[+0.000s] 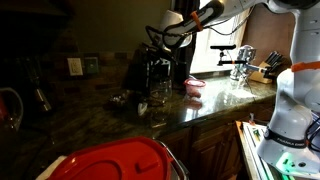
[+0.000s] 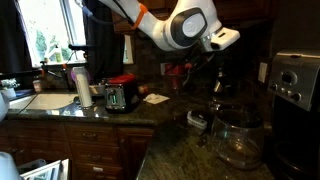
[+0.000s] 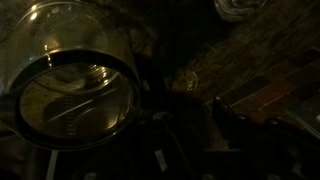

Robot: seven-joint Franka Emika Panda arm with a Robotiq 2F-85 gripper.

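Observation:
My gripper (image 1: 151, 57) hangs dark below the white wrist of the arm, above the back of the counter. In the second exterior view the white arm (image 2: 185, 28) reaches in from upper left; its gripper is lost against the dark background. A clear glass pot (image 2: 238, 146) stands on the counter below the arm's end. Close at left in the wrist view, that round glass pot (image 3: 75, 100) shows its wide dark rim. The lower middle of that view is too dark to make out how far apart the fingers are, and nothing can be seen held.
A large red tray (image 1: 112, 162) lies in front, and a pink bowl (image 1: 195, 88) is on the counter at right. A red toaster (image 2: 122, 92) stands left, with a steel appliance (image 2: 293, 93) at right. Some bare counter (image 2: 180, 155) lies left of the pot.

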